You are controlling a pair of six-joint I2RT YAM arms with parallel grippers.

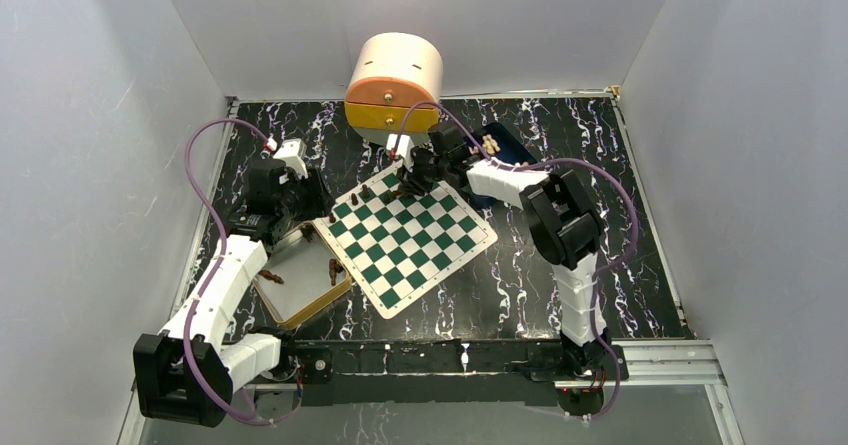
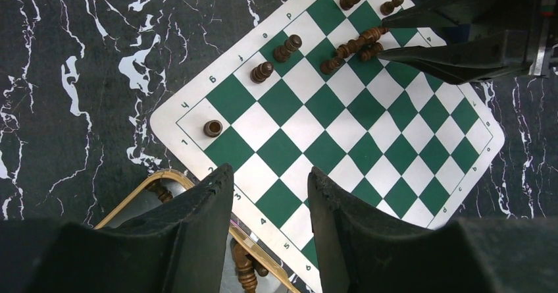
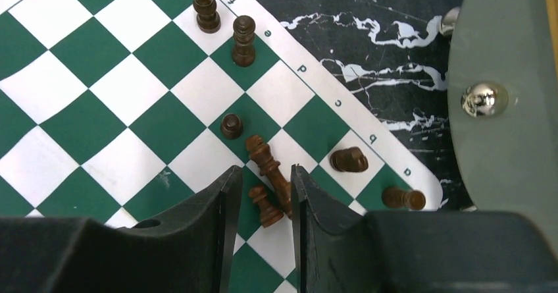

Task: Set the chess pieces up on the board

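Observation:
The chessboard (image 1: 405, 250) holds dark pieces along its far edge. My right gripper hangs part open over two pieces lying on the board, a long piece (image 3: 266, 158) and a pawn (image 3: 263, 207); whether it touches them is unclear. A short piece (image 3: 231, 126) stands beside them; others stand on edge squares, including a rook (image 2: 212, 128). My left gripper is open above the board's left side, nothing between its fingers.
A tray (image 1: 285, 310) of dark pieces lies left of the board, a blue tray (image 1: 510, 145) of light pieces behind right. A drawer cabinet (image 1: 392, 75) stands at the back. The near-right table is clear.

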